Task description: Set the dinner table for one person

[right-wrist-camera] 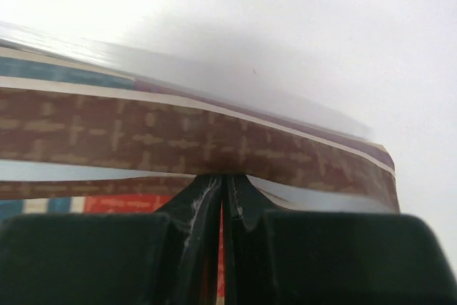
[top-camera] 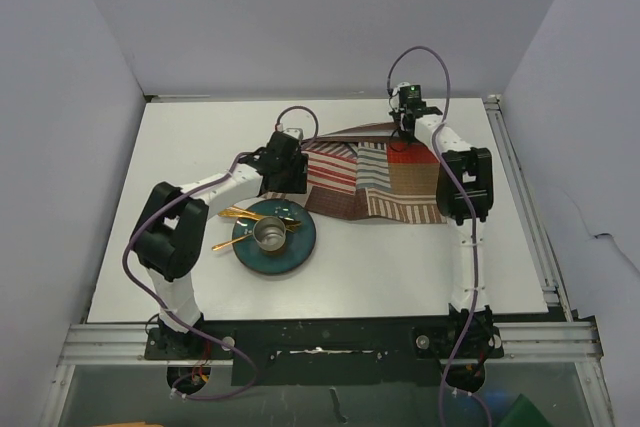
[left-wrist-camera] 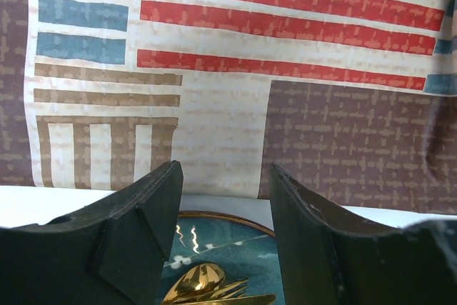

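Note:
A patchwork placemat (top-camera: 408, 181) in red, brown, blue-grey and cream lies across the middle of the table, its back edge raised in a fold. My right gripper is shut on that brown edge, near the far right corner. At the mat's left part my left gripper is open, its fingertips apart above the mat with nothing between them. A teal plate (top-camera: 268, 264) stands at the front left, carrying a metal cup (top-camera: 270, 235) and gold cutlery (left-wrist-camera: 207, 276); some of the cutlery (top-camera: 235, 241) sticks out over its left rim.
The white table (top-camera: 400, 277) is otherwise bare in front of the mat and at its right. Free room also shows at the back left. The plate's back rim lies close to the mat's front left edge, below my left arm (top-camera: 235, 187).

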